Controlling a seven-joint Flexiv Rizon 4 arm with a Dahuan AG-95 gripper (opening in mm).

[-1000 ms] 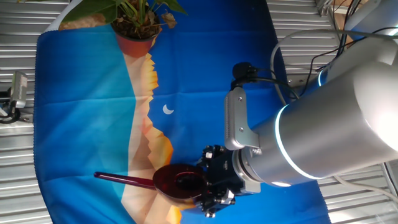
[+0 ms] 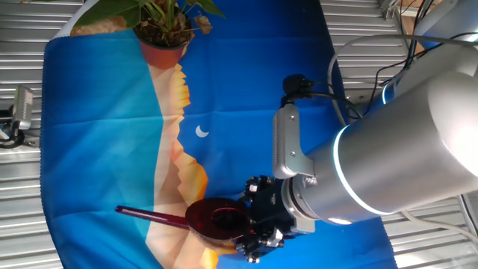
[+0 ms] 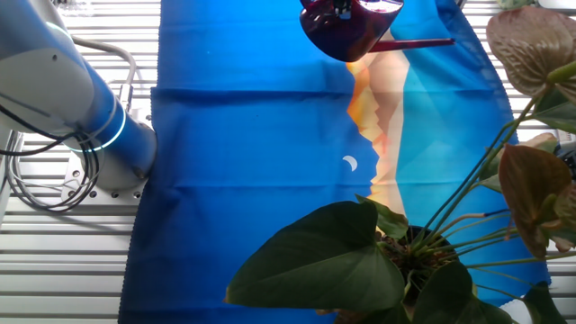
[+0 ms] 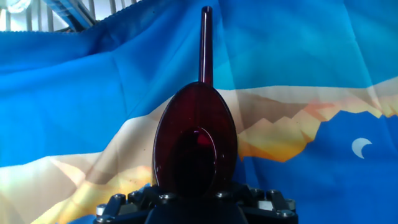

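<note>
A glossy dark red watering can (image 2: 216, 219) with a long thin spout lies before my gripper (image 2: 248, 220) in exterior view 1. The can's body sits between the fingers, and my gripper is shut on it. Seen from the wrist, the can (image 4: 195, 137) fills the middle, its spout (image 4: 206, 43) reaching straight away from me. The fingertips are hidden behind the body there. In exterior view 2 only part of the can (image 3: 346, 31) shows at the top edge, apparently above the cloth.
A potted plant (image 2: 162, 56) in a terracotta-coloured pot stands at the far end of the blue printed cloth (image 2: 246, 90). Its broad leaves (image 3: 315, 256) spread over the cloth in exterior view 2. The cloth between can and plant is clear.
The can has moved with my gripper by very little; its spout tip has shifted slightly up and to the right in exterior view 1. The plant has stayed put.
</note>
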